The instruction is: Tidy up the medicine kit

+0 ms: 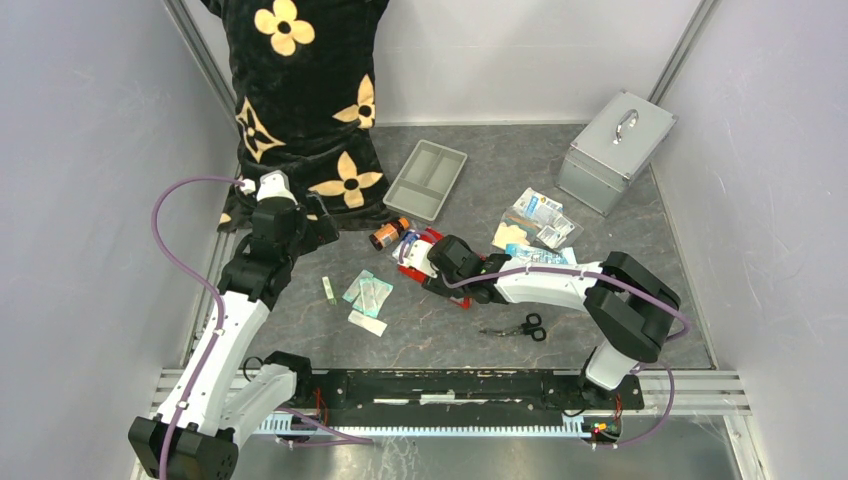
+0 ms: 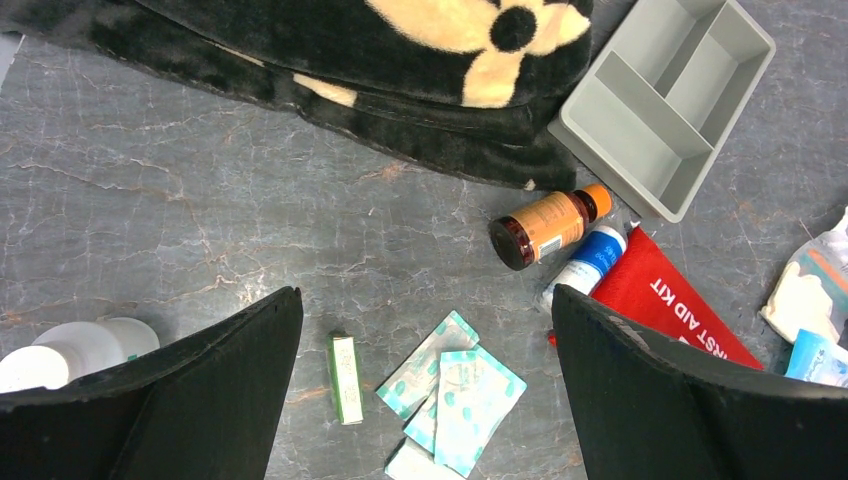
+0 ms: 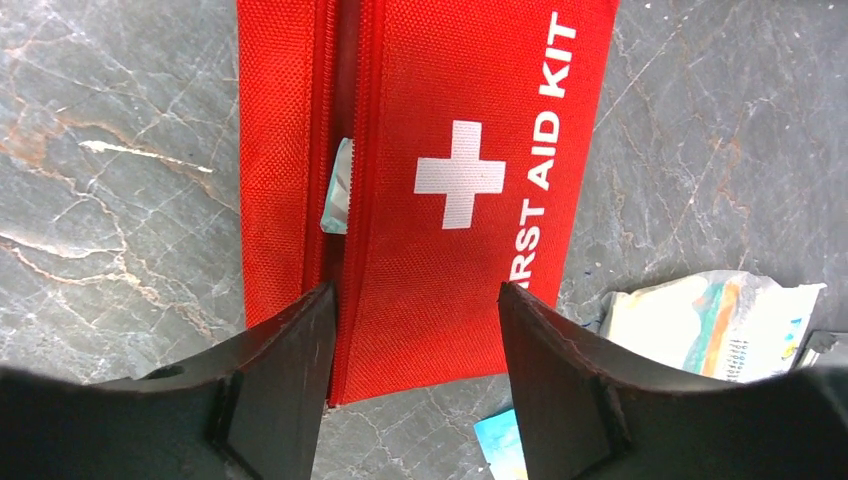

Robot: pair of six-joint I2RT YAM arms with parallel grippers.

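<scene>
The red first aid kit pouch [image 3: 460, 270] lies on the table with its zip parted, and a pale packet [image 3: 340, 190] shows in the opening. Right over the pouch's flap is my right gripper, its fingers standing apart on either side of the lower part; whether they touch the fabric cannot be told. In the top view that arm covers most of the pouch. My left gripper hangs open and empty above the left of the table. Ahead of it lie a brown bottle with an orange cap [image 2: 548, 225] and a white-and-blue bottle [image 2: 590, 262].
A grey divided tray [image 1: 425, 180] sits at the back, beside a black patterned blanket [image 1: 300, 120]. Flat packets [image 1: 368, 295] and a small green-white box [image 1: 328, 290] lie left, scissors [image 1: 520, 328] in front. Bagged supplies [image 1: 540, 218] and a metal case [image 1: 617, 150] are right.
</scene>
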